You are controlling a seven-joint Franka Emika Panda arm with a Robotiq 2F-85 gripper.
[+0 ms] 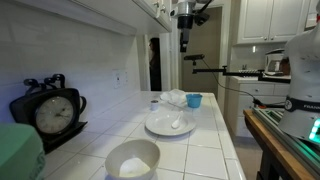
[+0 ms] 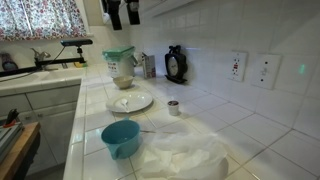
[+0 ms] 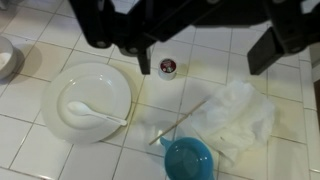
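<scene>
My gripper hangs high above the counter, its fingers spread wide with nothing between them; it shows also in the second exterior view (image 2: 123, 18). Below it in the wrist view is a small white cup with a dark top (image 3: 167, 68). To the left lies a white plate (image 3: 62, 88) holding a white spoon (image 3: 95, 112). A blue cup (image 3: 190, 160) with a handle stands near the bottom. Beside it are a crumpled white cloth or paper (image 3: 235, 120) and a thin stick (image 3: 180, 120).
A white bowl (image 1: 132, 160) stands past the plate, near a black clock (image 1: 57, 113) by the wall and a green-lidded tub (image 1: 20, 152). Cabinets (image 1: 152, 10) overhang the counter. Bare tiles (image 1: 200, 155) lie along its front.
</scene>
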